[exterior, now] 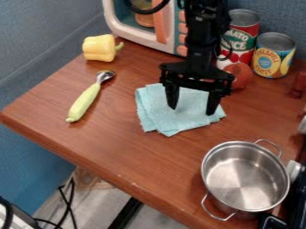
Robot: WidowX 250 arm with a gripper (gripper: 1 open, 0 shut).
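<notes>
The black gripper (191,97) is low over a folded light-blue cloth (163,116), its two fingers spread apart, one at the left and one at the right. Whether the fingertips touch the cloth I cannot tell. I see nothing between the fingers apart from the cloth below.
A steel pot (245,179) stands at the front right. A scoop with a pale handle (82,102) and a yellow pepper (100,48) lie left. Cans (274,55), a red round object (235,75) and a toy microwave (138,27) line the back. The table's left front (96,143) is clear.
</notes>
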